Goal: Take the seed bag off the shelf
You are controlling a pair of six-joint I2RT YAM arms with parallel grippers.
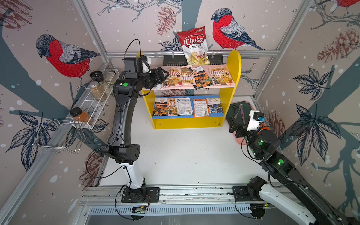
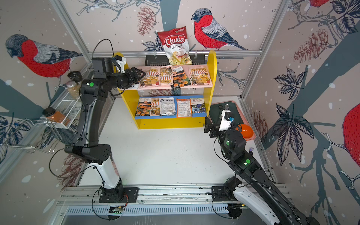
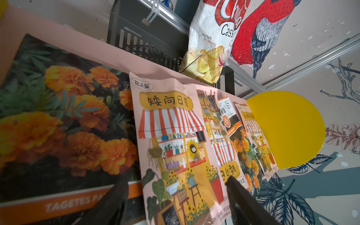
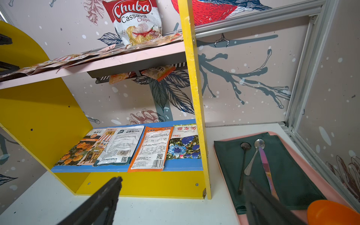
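Several flat seed bags lie along the pink upper shelf [image 1: 210,87]. Leftmost is a dark bag with orange marigolds [image 3: 75,123], large and close in the left wrist view. Beside it lies a pink bag with a striped awning [image 3: 176,146]. My left gripper [image 1: 164,74] is over the upper shelf's left end and hides most of the marigold bag from the top views. Its fingers [image 3: 243,202] are apart; I see no bag gripped between them. Right of the shelf, my right gripper is open and empty, over the table.
More seed bags [image 4: 151,148] lie on the blue lower shelf. The yellow side panel [image 1: 235,67] rises at the shelf's right end. A chips bag [image 1: 194,45] stands behind it. Cutlery [image 4: 258,144] lies on a green cloth at right. The white table [image 1: 183,153] is clear in front.
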